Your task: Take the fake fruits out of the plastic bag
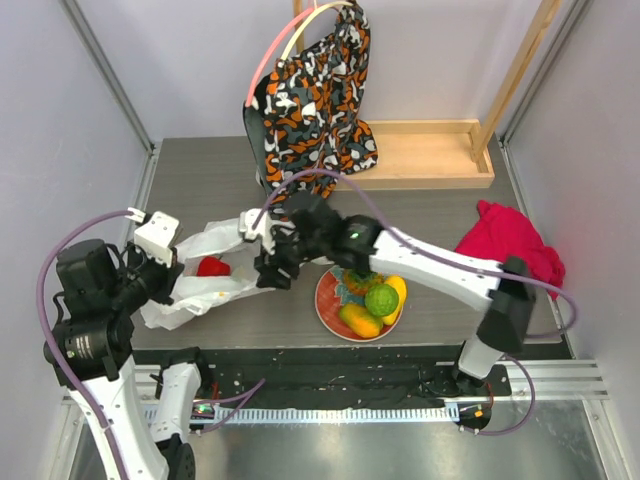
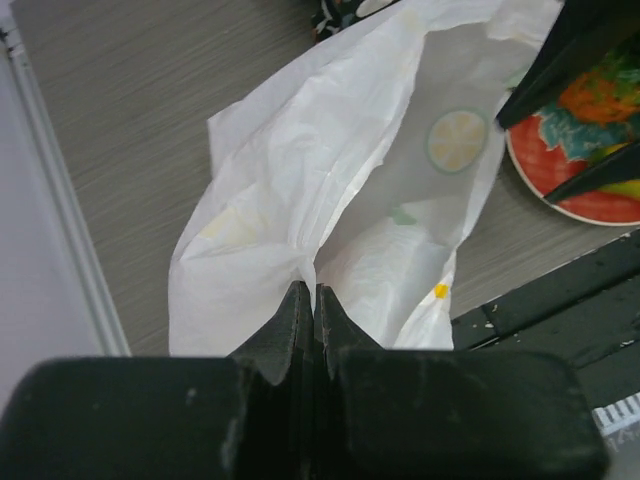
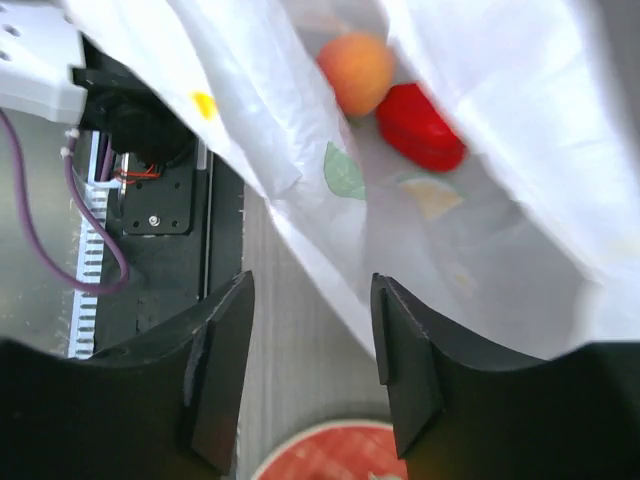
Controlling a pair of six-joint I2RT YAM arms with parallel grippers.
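The white plastic bag (image 1: 200, 300) lies left of centre. My left gripper is shut at its left edge; the bag's plastic runs up to its fingertips. A red fruit (image 1: 213, 267) shows in the bag; the right wrist view shows it (image 3: 420, 125) beside an orange fruit (image 3: 356, 72). My right gripper is part open above the bag's right side, with nothing seen between its fingers. The plate (image 1: 330, 312) holds several fruits, including a green one (image 1: 381, 299) and yellow ones.
A red cloth (image 1: 510, 250) lies at the right. A camouflage bag (image 1: 315, 100) hangs at the back above a wooden tray (image 1: 420, 160). Bare table surrounds the plate's front and right.
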